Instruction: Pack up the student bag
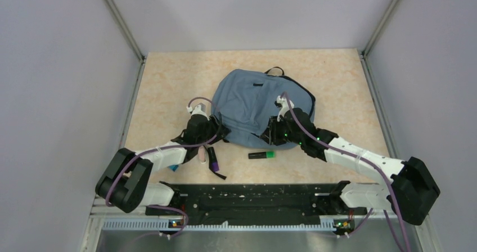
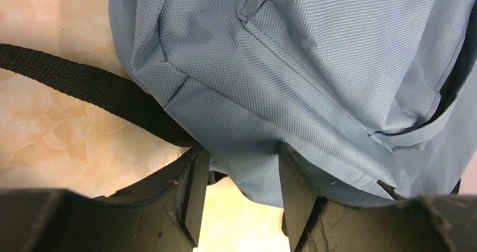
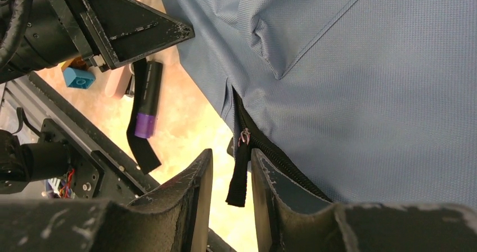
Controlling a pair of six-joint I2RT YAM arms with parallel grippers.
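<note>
The blue-grey bag (image 1: 247,97) lies flat and rumpled at the middle of the table. At its front left corner my left gripper is part open, its fingers on either side of the bag's fabric with gaps showing. My right gripper is part open too, at the bag's front edge. Between its fingers hangs the black zipper pull (image 3: 239,176), close to one finger, and the fingers are not closed on it. A zipper (image 3: 287,165) runs from the pull along the edge. A marker with a green end (image 1: 260,155) lies in front of the bag.
Left of the bag lie a purple-capped marker (image 3: 149,91), a pink object (image 3: 117,82), a blue object (image 3: 79,78) and a black strap (image 3: 140,142). My left arm covers part of that area. The table's right and back left are clear.
</note>
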